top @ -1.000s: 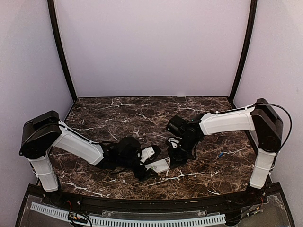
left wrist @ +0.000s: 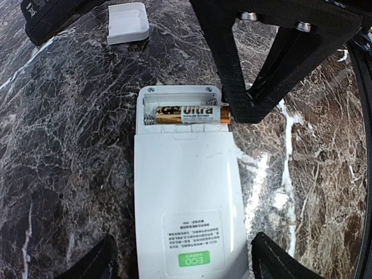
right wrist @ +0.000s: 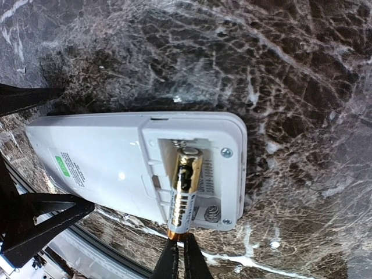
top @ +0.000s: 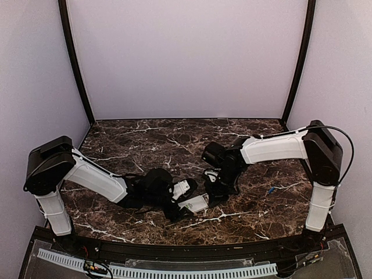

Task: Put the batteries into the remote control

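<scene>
The white remote control (left wrist: pixel 186 192) lies back up with its battery compartment (right wrist: pixel 204 174) uncovered. My right gripper is shut on one end of a gold and white battery (left wrist: pixel 185 114). In the right wrist view, the battery's free end is over the compartment beside a spring, and the held end reaches past the compartment's side rim. A second spring (right wrist: pixel 213 214) shows bare. My left gripper stands part open around the remote's other end, with a gap showing on one side. In the top view, the arms hide much of the remote (top: pixel 196 203).
A small blue object (top: pixel 271 189) lies on the marbled table to the right. A white piece (left wrist: pixel 128 23) shows beyond the remote; what it is I cannot tell. The back of the table (top: pixel 186 131) is clear.
The right arm has shifted slightly to the left over the last second. In the top view, the left arm and the remote look unmoved.
</scene>
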